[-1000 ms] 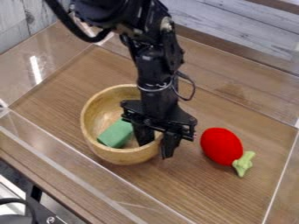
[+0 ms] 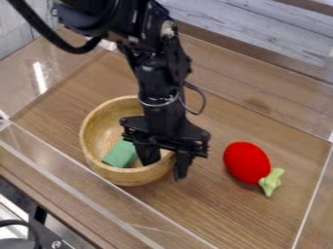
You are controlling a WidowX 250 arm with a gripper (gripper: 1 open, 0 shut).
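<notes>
The black arm reaches down from the top into a round wooden bowl (image 2: 93,136). Its gripper (image 2: 160,156) is open, low over the right part of the bowl. A green block (image 2: 119,154) lies in the bowl at the gripper's left, partly hidden by it. Whether anything sits between the fingers is hard to see.
A red object (image 2: 246,160) with a pale green part (image 2: 271,182) lies on the wooden table (image 2: 235,219) right of the bowl. The back of the table and the front right are clear.
The gripper has shifted a little to the left, and the bowl has moved with it. The red object stays in place.
</notes>
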